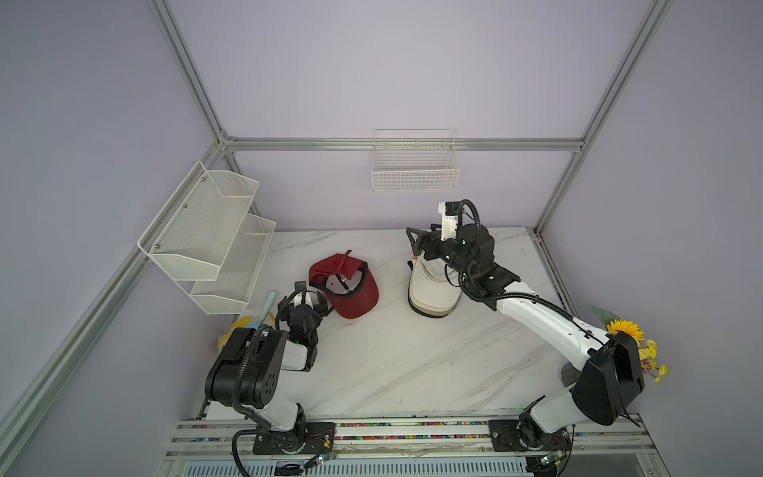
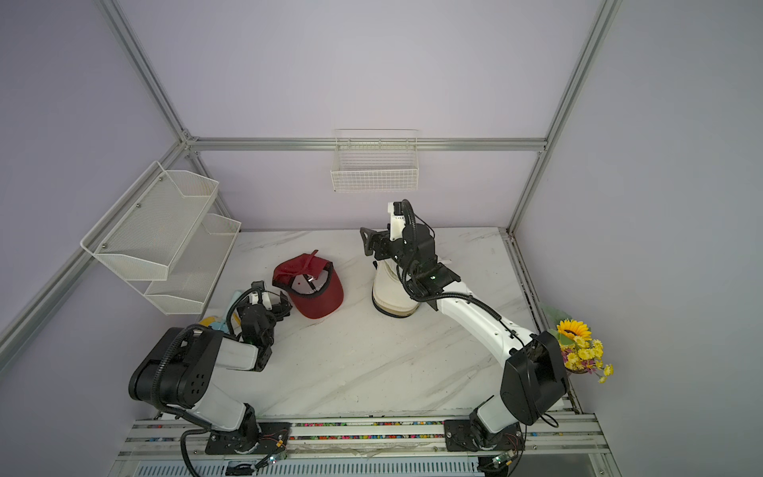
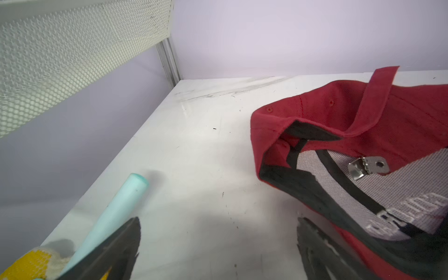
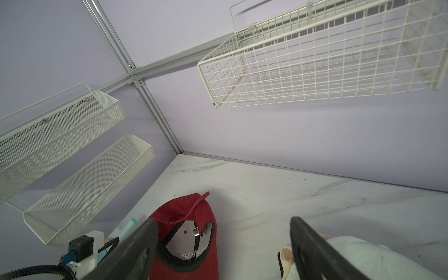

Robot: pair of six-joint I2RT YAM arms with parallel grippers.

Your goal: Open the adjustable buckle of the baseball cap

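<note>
The red baseball cap (image 1: 357,299) lies upside down on the left half of the table, its opening upward. In the left wrist view its red strap (image 3: 376,100) stands up loose, and a metal buckle (image 3: 368,166) shows against the grey lining. Beside the cap's left side, my left gripper is low and open, with bare tabletop between its fingers. My right gripper is away from the cap, above the pale hat; its fingers stand apart with nothing held.
The pale hat (image 1: 433,295) lies below my right arm. At the left edge are a light blue handled tool (image 3: 116,205) and something yellow (image 3: 32,266). A wire basket hangs on the back wall. The table's front middle is clear.
</note>
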